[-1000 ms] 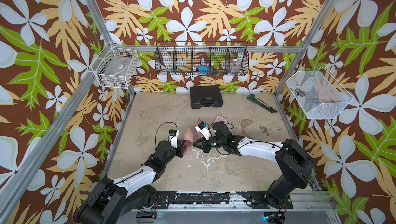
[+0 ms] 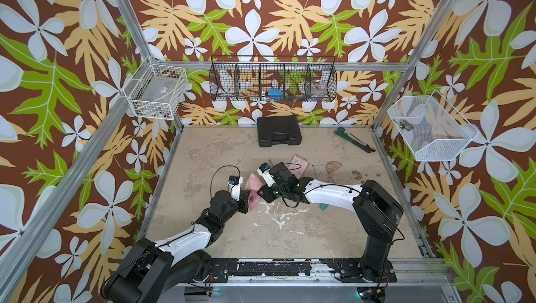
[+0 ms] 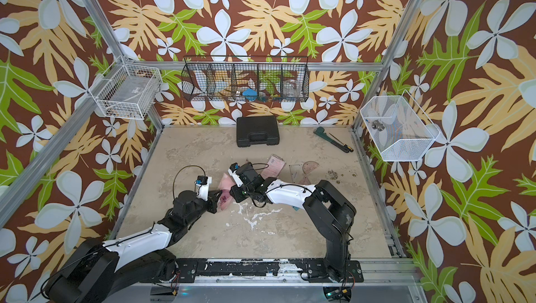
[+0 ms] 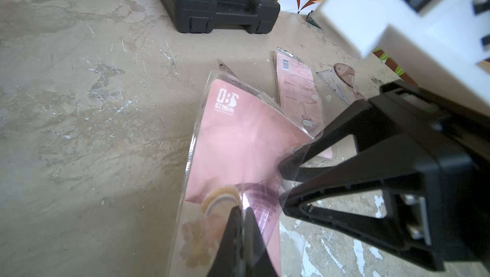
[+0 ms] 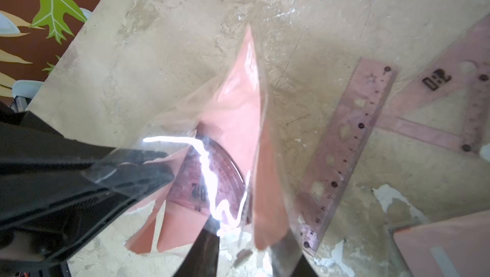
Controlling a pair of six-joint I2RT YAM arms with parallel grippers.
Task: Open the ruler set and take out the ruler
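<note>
A clear pouch with a pink card (image 4: 240, 139) stands up in the left wrist view, and a purple-tinted protractor shows inside it. My left gripper is shut on the pouch's thin plastic. From the other side my right gripper stands open at the pouch's edge, clear film between its parted fingertips. A straight ruler (image 5: 352, 134) and a set square (image 5: 423, 133), both pinkish and see-through, lie on the table in the right wrist view. Exactly how the film lies against the right fingers is hard to tell.
A second pink packet (image 4: 298, 85) lies beyond the pouch, with more drawing tools (image 4: 344, 75) beside it. A black case (image 2: 278, 131) stands at the back and a green-handled tool (image 2: 354, 138) at the back right. The left of the table is clear.
My right gripper has moved left, right up to the pouch, and its arm has swung left with it. The left arm has stayed nearly still.
</note>
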